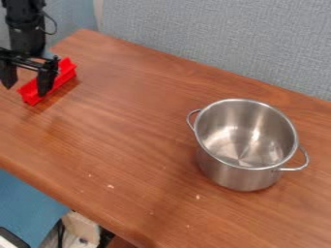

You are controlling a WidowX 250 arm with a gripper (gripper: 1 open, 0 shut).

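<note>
My black gripper (26, 76) is at the far left of the table, over a red plastic object (62, 77), elongated and lying diagonally. The gripper's fingers straddle or overlap part of it; whether they are open or shut on anything is unclear at this size. A steel pot (242, 172) with two side handles stands on the right of the table, well apart from the gripper.
The wooden table (130, 145) is clear between the red object and the pot. A grey textured wall (214, 39) runs along the back. The table's near-left edge drops to a blue surface (26, 208) with some dark items.
</note>
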